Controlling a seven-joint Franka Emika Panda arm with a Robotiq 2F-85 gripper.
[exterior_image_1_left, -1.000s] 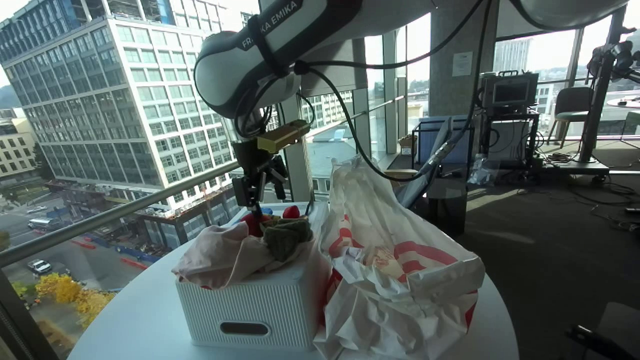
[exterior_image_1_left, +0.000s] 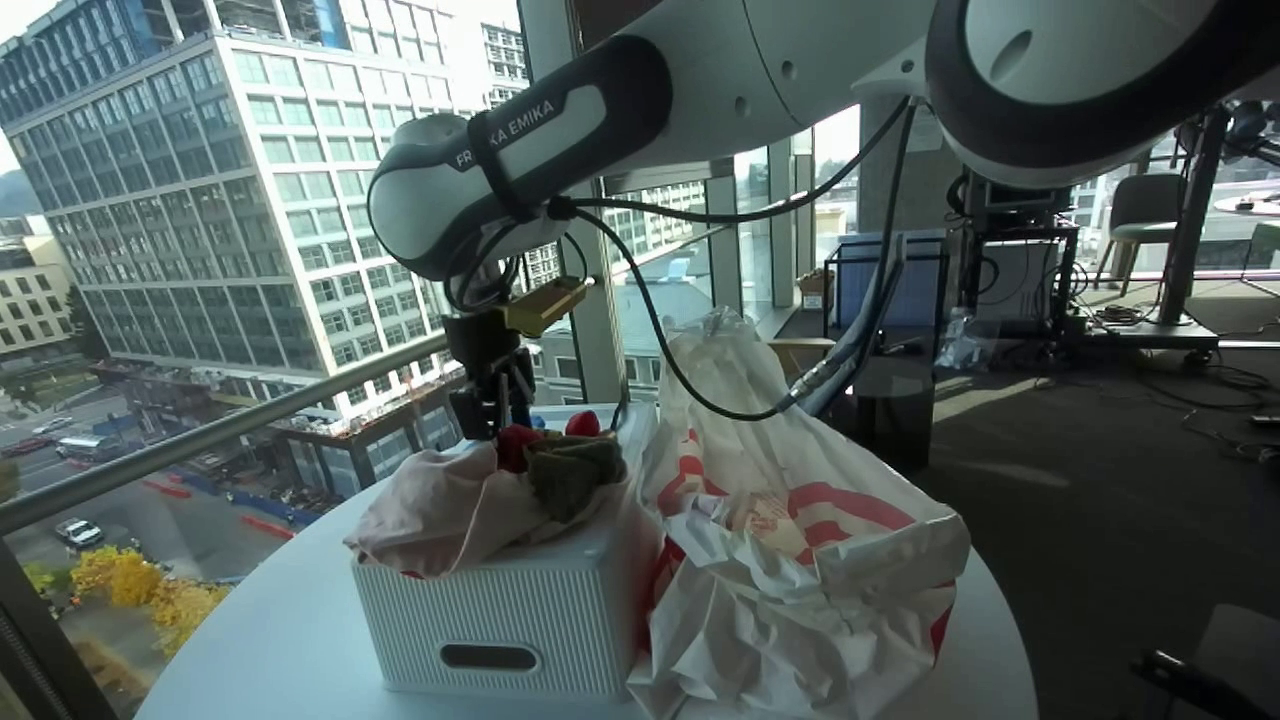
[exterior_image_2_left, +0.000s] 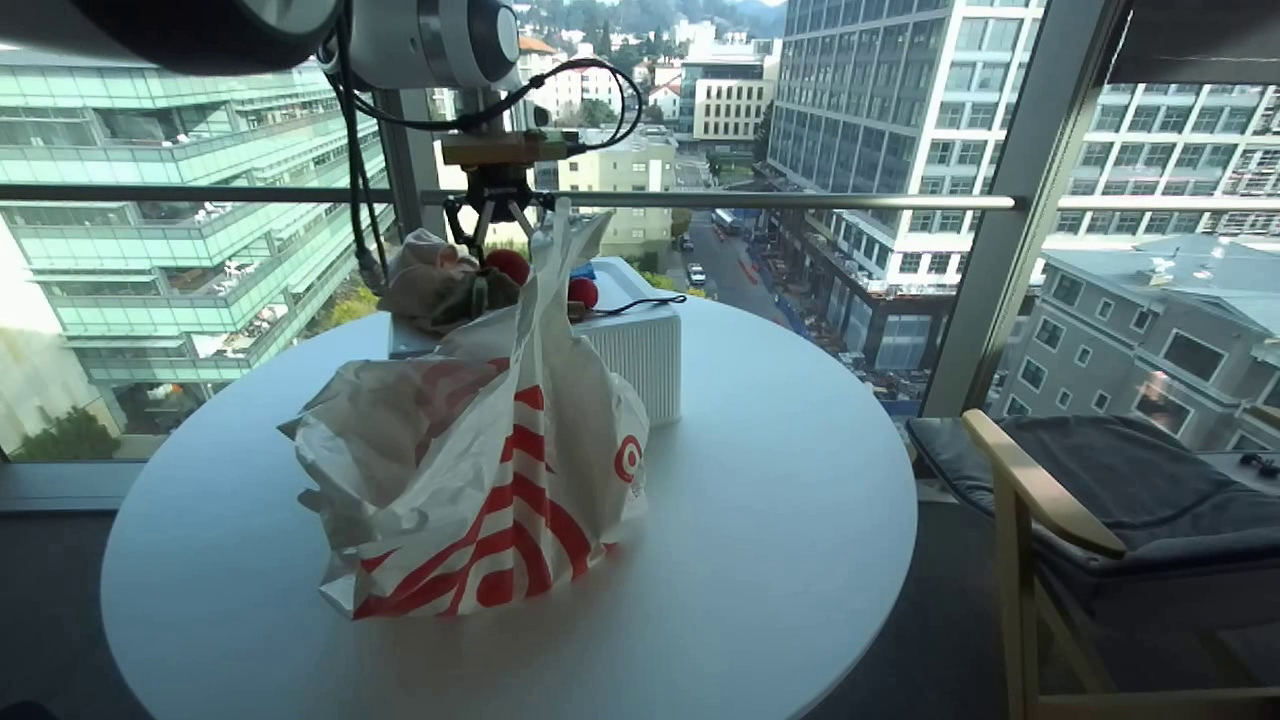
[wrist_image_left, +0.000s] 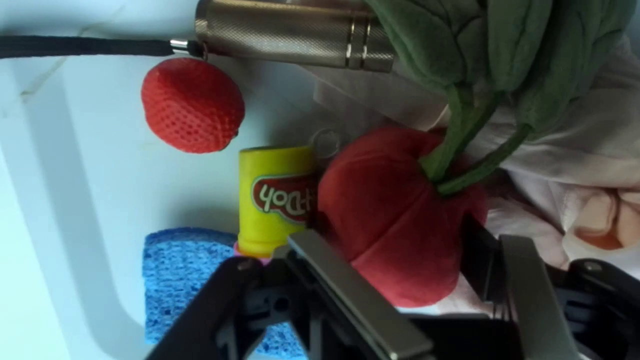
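Note:
A red plush vegetable (wrist_image_left: 390, 210) with green stems and leaves (wrist_image_left: 510, 48) lies on the white box (exterior_image_1_left: 504, 612). My gripper points down over it, its fingers (wrist_image_left: 366, 300) apart, with the red body between them in the wrist view. Whether both pads touch the plush cannot be told. From outside, the gripper (exterior_image_1_left: 494, 420) is low over the box top, partly behind the pink cloth (exterior_image_1_left: 438, 510). In the second exterior view the gripper (exterior_image_2_left: 498, 234) stands astride the red plush (exterior_image_2_left: 509, 265).
Close to the left finger are a yellow Play-Doh tub (wrist_image_left: 270, 228) and a blue sponge (wrist_image_left: 180, 270). A strawberry (wrist_image_left: 192, 105) and a metal flashlight (wrist_image_left: 288, 30) lie farther off. A tall plastic bag (exterior_image_2_left: 480, 492) stands beside the box; the round table (exterior_image_2_left: 768, 516) is clear on the right.
My arm and gripper have come down and slightly left in the first exterior view, closer to the red plush. The cloth, box and bag look unmoved.

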